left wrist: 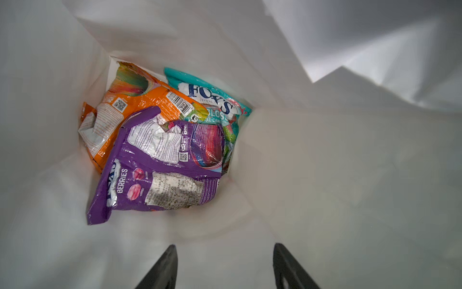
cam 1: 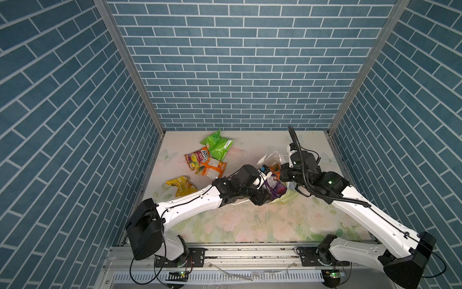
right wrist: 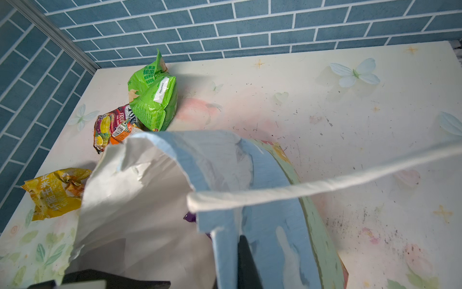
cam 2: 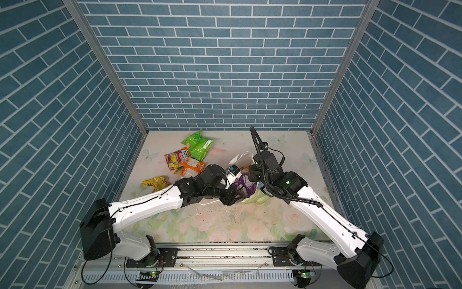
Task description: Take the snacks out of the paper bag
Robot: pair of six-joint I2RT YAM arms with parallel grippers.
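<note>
The paper bag [right wrist: 134, 202] lies open on the table. Its blue rim is pinched in my shut right gripper in the right wrist view. My left gripper is at the bag's opening, fingers apart and empty. Inside, in the left wrist view, a purple snack packet [left wrist: 158, 163] lies over an orange packet [left wrist: 120, 101] and a teal Fox's packet [left wrist: 211, 96], grouped in one corner with bare paper beside them.
Outside the bag, green packets [cam 1: 221, 147], a red Fox's packet [cam 1: 195, 159], an orange packet [cam 1: 214, 168] and a yellow packet [cam 1: 180, 184] lie at left. The back right of the table [right wrist: 375, 110] is clear.
</note>
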